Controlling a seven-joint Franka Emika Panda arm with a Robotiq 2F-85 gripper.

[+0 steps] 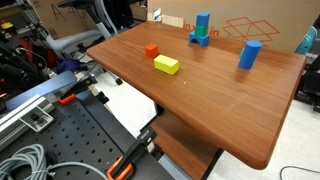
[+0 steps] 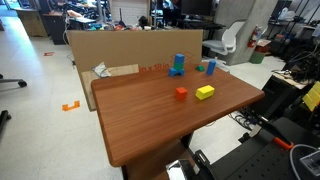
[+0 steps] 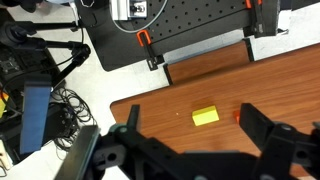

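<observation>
In the wrist view my gripper stands open, its dark fingers wide apart at the lower edge with a bare gap between them. Beyond that gap, a yellow block (image 3: pixel 205 116) lies on the brown table (image 3: pixel 180 103). A red block (image 3: pixel 238 115), partly covered by the right finger, sits beside it. Exterior view 1 shows the red block (image 1: pixel 151 50) and yellow block (image 1: pixel 166 65) lying apart on the tabletop. A blue-and-green stack (image 1: pixel 202 27) rises near the back, and a separate upright blue block (image 1: pixel 249 55) stands to its right.
A cardboard-coloured panel (image 1: pixel 265 17) borders the table's back. Much of the tabletop (image 1: pixel 215 95) near the front right is bare. A black base plate with holes (image 3: pixel 190 30) lies alongside the table, with a gap between them.
</observation>
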